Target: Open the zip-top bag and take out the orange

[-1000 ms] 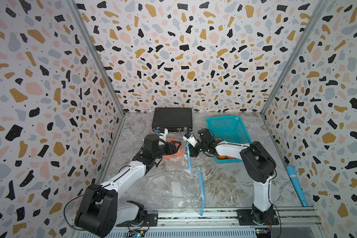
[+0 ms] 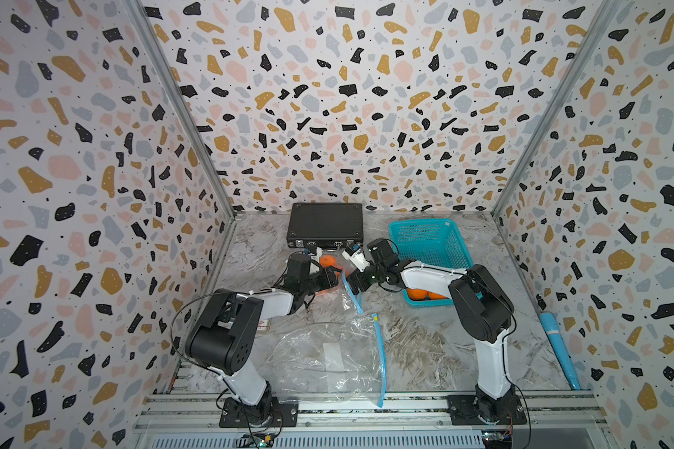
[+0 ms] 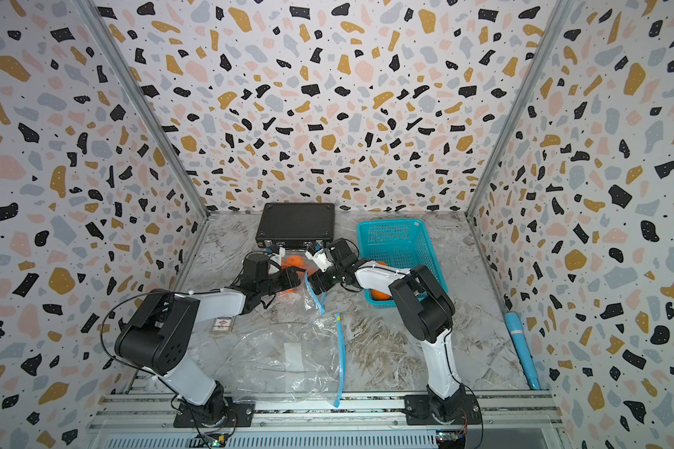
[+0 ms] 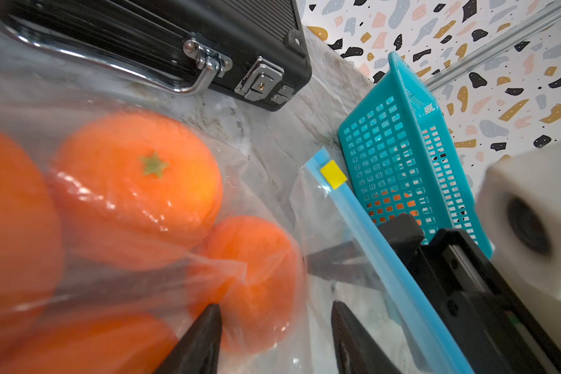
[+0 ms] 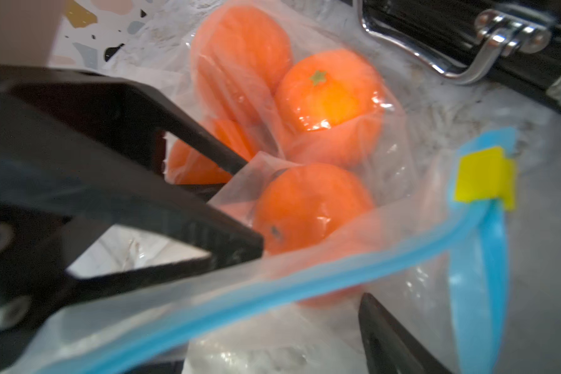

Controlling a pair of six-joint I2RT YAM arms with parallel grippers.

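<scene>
A clear zip bag holding several oranges point(image 5: 333, 103) lies in front of the black case. Its blue zip strip point(image 5: 330, 274) arcs from a yellow tab point(image 5: 480, 177), while a second blue strip point(image 5: 477, 280) hangs from that tab, so the two stand apart along the mouth. My left gripper is part open above the bag, an orange point(image 4: 252, 274) showing through film behind its fingers. From the mouth side, my right gripper is part open at the zip strip; film and the left gripper hide one of its fingers. No orange is in either grip.
Right of the bag stands a teal basket point(image 2: 430, 228) with oranges in it. The black case point(image 2: 325, 223) sits behind. A larger empty zip bag point(image 2: 329, 366) lies flat at the front; a blue roll point(image 2: 559, 348) lies far right.
My left arm has swung right and forward, with its gripper slightly turned. The right gripper shifted a little and now sits nearer the left one. The blue zip strips have shifted and tilted.
</scene>
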